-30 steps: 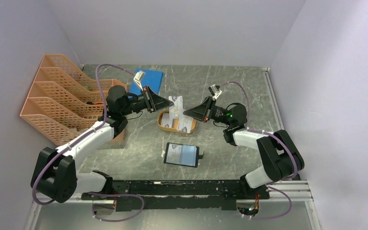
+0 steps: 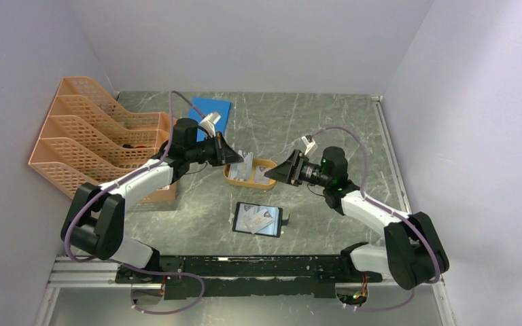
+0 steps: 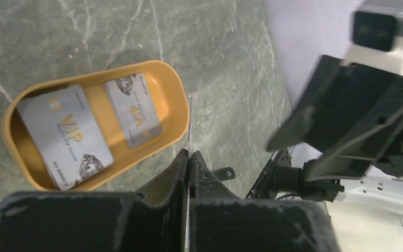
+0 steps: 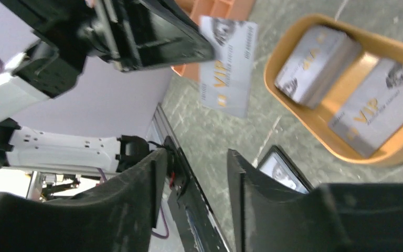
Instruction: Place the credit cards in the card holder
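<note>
My left gripper is shut on a white VIP card (image 4: 228, 65), which hangs over the orange tray (image 3: 181, 121). Edge-on, that card shows as a thin line in the left wrist view. Opposite it, my right gripper stands open, with nothing between its fingers. White and gold cards lie in the tray: a thick stack (image 4: 312, 63) at one end and a flatter card (image 4: 380, 105) at the other. Nearer the front lies the black-edged card holder (image 2: 269, 235), with a card (image 2: 257, 221) lying askew across it.
An orange tiered rack (image 2: 85, 146) stands at the left. Behind the left arm lies a blue flat piece (image 2: 219, 106). Both grippers are close together over the tray. Bare table (image 2: 346, 112) extends to the right and back.
A second card, seen at the right gripper earlier, now lies askew on the holder. The right gripper has opened. The left gripper has moved forward with its card, lower over the tray.
</note>
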